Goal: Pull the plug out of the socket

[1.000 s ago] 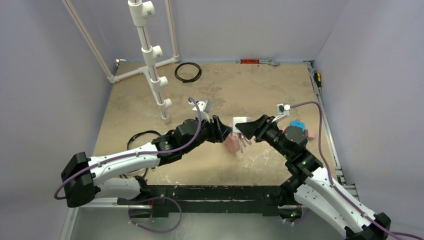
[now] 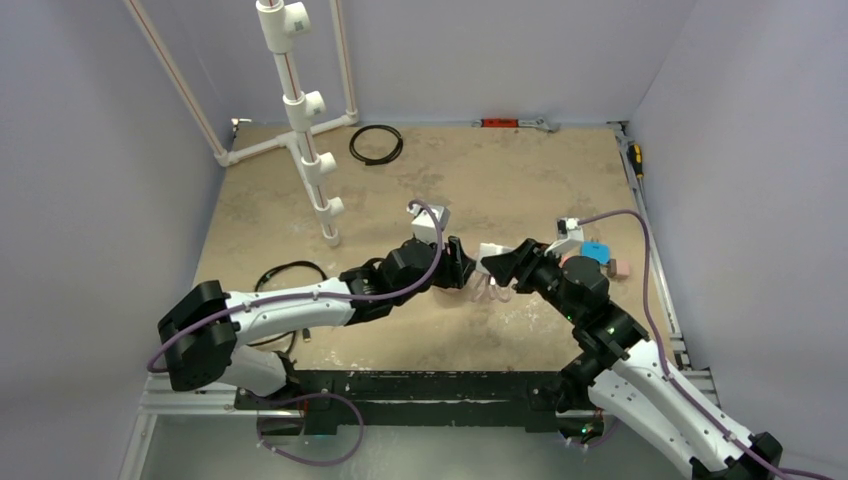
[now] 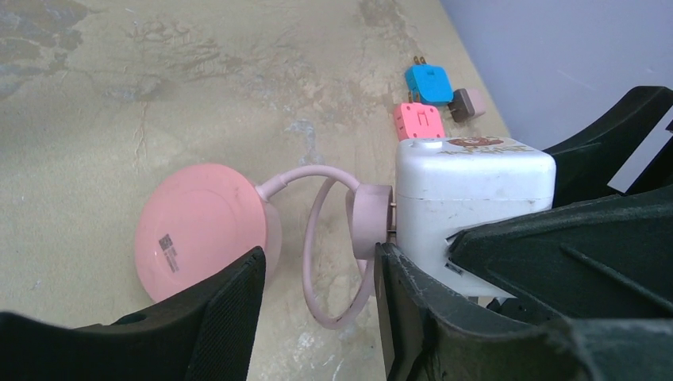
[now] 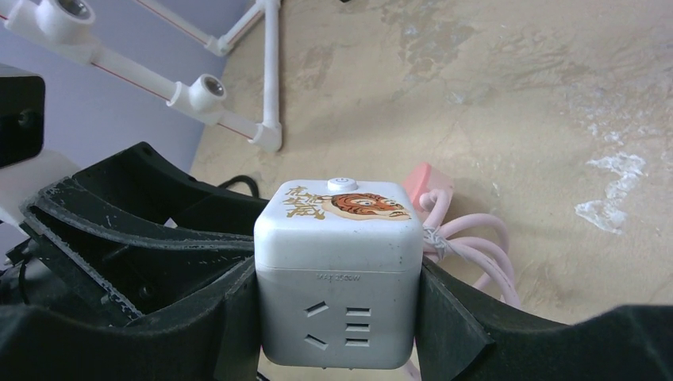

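My right gripper is shut on the white cube socket (image 4: 337, 238), which has a tiger print and button on top. In the left wrist view, the pale pink plug (image 3: 369, 214) sits at the socket's side with metal prongs showing between them. My left gripper is at the plug, its right finger overlapping the plug's lower part; the frames do not clearly show what it grips. The plug's looped cord runs to a round pink body (image 3: 198, 230).
Blue (image 3: 428, 83) and pink (image 3: 418, 119) adapters lie on the right. A white pipe frame (image 2: 315, 170) stands at back left, black cables (image 2: 375, 145) lie on the board, and a wrench (image 2: 535, 124) is at the back edge.
My left arm has moved rightward toward the socket. The right gripper with the socket has shifted slightly right and down in the top view.
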